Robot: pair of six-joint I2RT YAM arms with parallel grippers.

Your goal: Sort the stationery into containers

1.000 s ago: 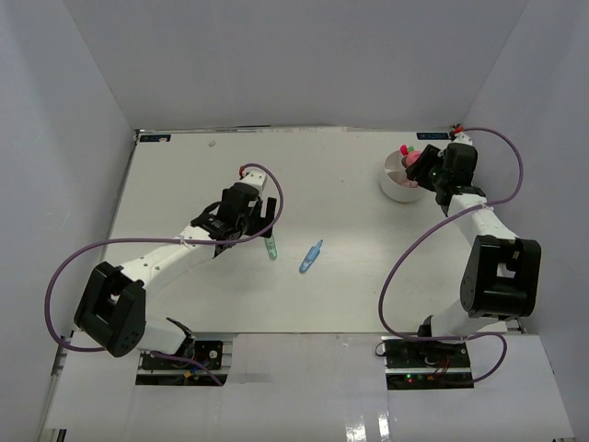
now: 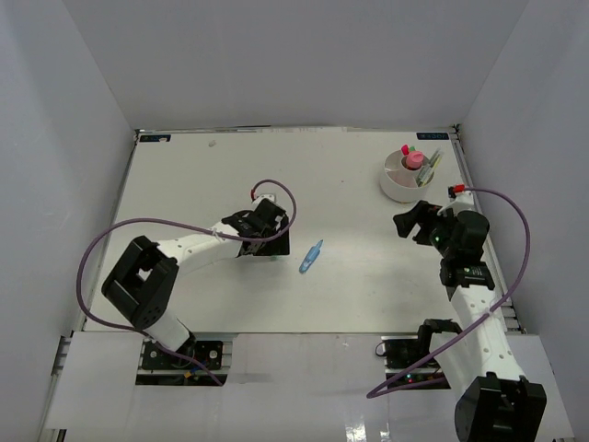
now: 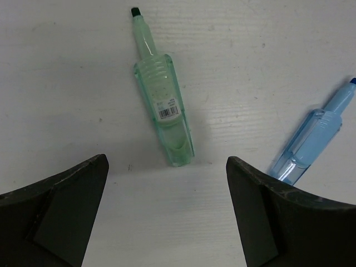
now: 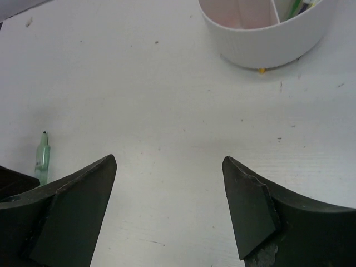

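A green translucent marker (image 3: 164,107) with a dark tip lies on the table in the left wrist view, its tip pointing away from me. Over its near end stands my left gripper, open, one finger to each side and neither touching it. From above, the left gripper (image 2: 282,238) hides most of that marker. The blue marker (image 2: 311,257) lies slightly right of it, also seen beyond the right finger as a blue body (image 3: 311,142). My right gripper (image 2: 414,226) is open and empty, in front of the white round container (image 2: 399,189).
Pink items (image 2: 414,160) and several slim pens fill part of the container; an inner divider (image 4: 275,12) shows. Bare table (image 2: 359,285), except for the blue marker, lies between the arms. Side walls stand close to the right arm.
The right gripper has drawn back from the container toward the front. My left gripper has shifted right and forward toward the front edge, now over the green marker.
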